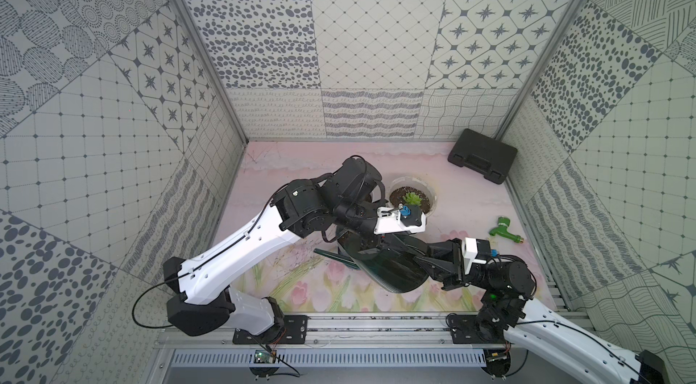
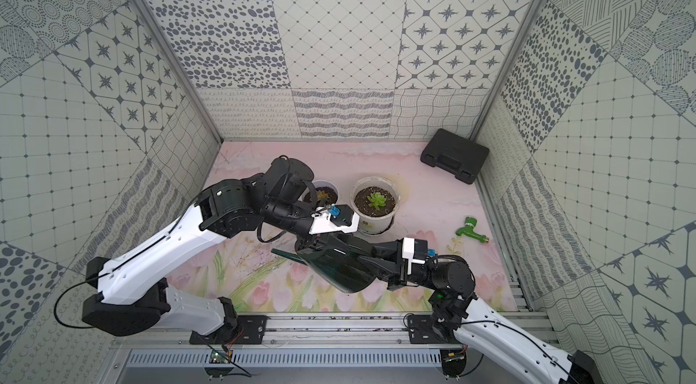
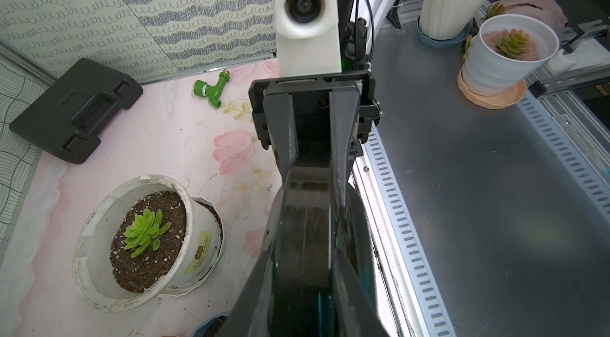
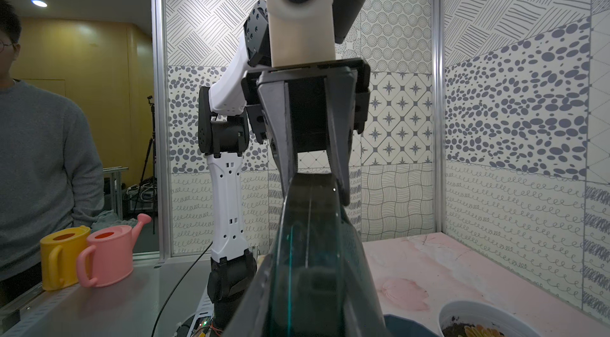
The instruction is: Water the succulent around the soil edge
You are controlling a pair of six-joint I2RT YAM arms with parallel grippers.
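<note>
A dark green translucent watering can (image 1: 395, 271) hangs above the front of the table, its thin spout (image 1: 335, 258) pointing left. My left gripper is shut on the can's handle, and my right gripper is also shut on a dark green strip of it. A bright green succulent (image 2: 376, 200) grows from dark soil in a white pot (image 3: 190, 260), behind the can. Left of it a smaller pot (image 2: 326, 184) is partly covered by my left arm. A blue pot (image 4: 406, 327) shows only its rim. No water is visible.
At the back right lies a black case (image 1: 482, 155). A green nozzle piece (image 1: 505, 230) rests on the right side. Beyond the table's edge stand a pink watering can (image 4: 111, 254) and a yellow one (image 4: 62, 257). The back left of the table is clear.
</note>
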